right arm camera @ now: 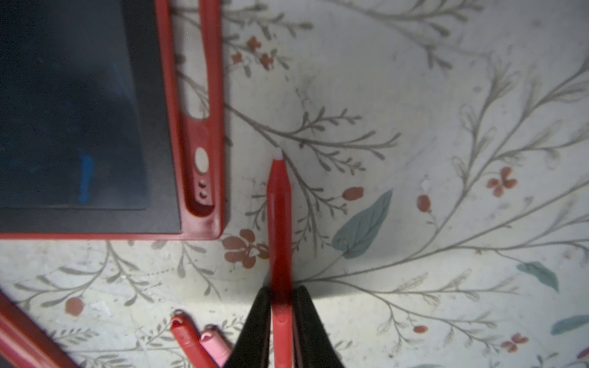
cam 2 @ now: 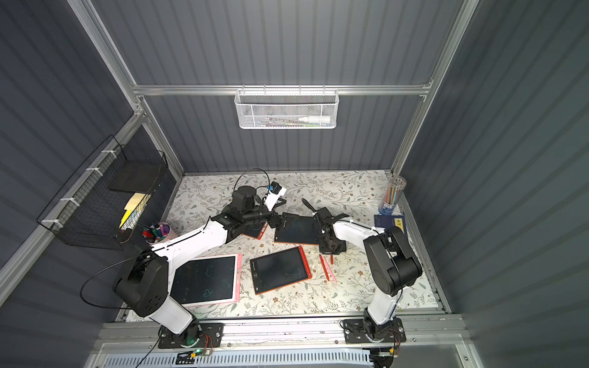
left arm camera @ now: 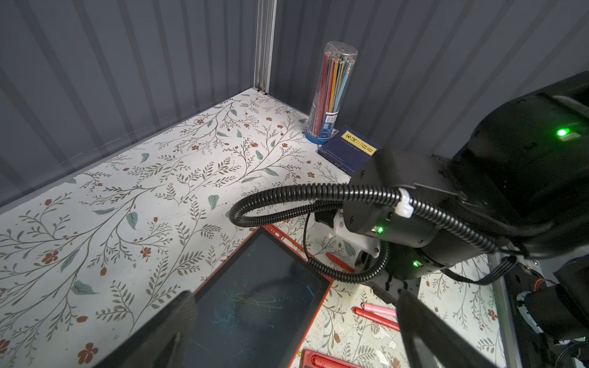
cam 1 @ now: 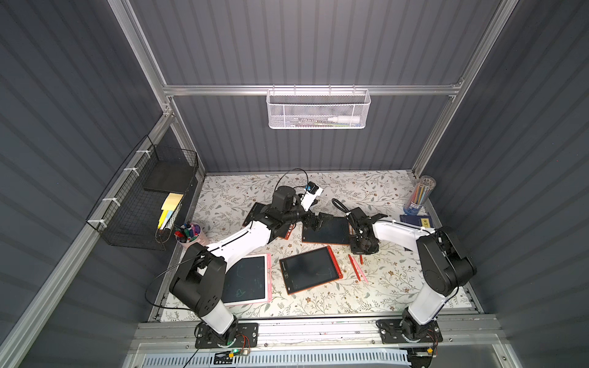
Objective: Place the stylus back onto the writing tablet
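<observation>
In the right wrist view a red stylus (right arm camera: 279, 220) lies along the table just right of a red-framed tablet (right arm camera: 79, 104), pointing alongside its empty stylus slot (right arm camera: 211, 92). My right gripper is down at the stylus's lower part, its dark fingers closed on either side of it. The same tablet (cam 1: 325, 230) sits at the table's centre in the top left view, partly behind the right arm. My left gripper (cam 1: 314, 220) hangs over that tablet's left part, open, nothing seen between its blurred fingers in the left wrist view.
A red-framed tablet (cam 1: 309, 270) and a pink-framed tablet (cam 1: 245, 279) lie in front. Loose red and pink styluses (cam 1: 356, 268) lie beside them. A pencil tube (cam 1: 420, 193) stands back right, a pen cup (cam 1: 187, 233) left. The back of the table is fairly clear.
</observation>
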